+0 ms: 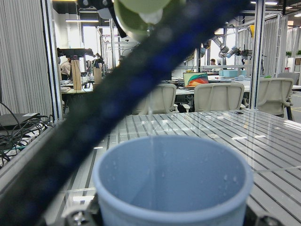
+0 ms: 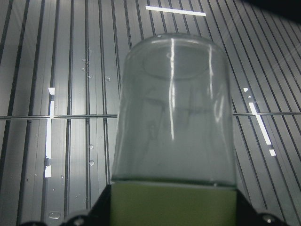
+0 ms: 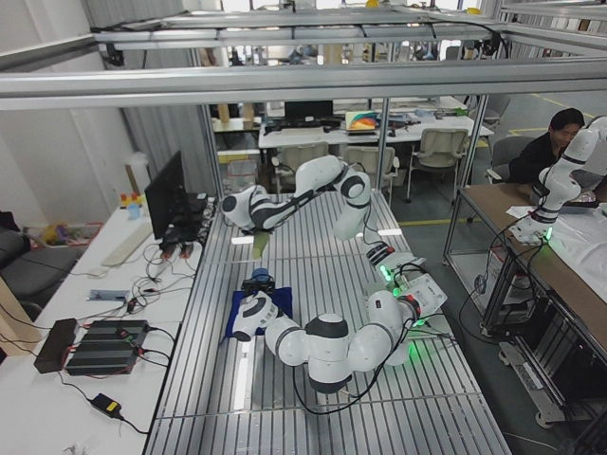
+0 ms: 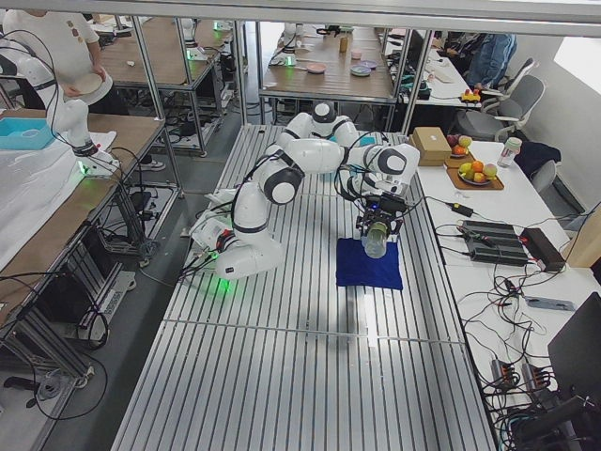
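Observation:
A light blue cup [image 1: 171,183] is held upright in my left gripper [image 3: 257,284], above a dark blue cloth [image 4: 368,268] on the slatted table. A clear cup with a green band [image 2: 174,113] is held in my right gripper [image 4: 380,211]. In the left wrist view this green cup is tilted high over the blue cup, with a faint thin stream running down between them. The right wrist view shows the clear cup against the slats, with some water drops on them.
The slatted table [image 4: 272,385] is otherwise largely clear. A side desk [image 3: 85,408] holds a monitor, power boxes and cables. A person [image 3: 541,161] sits at the neighbouring table on the right in the camera left view.

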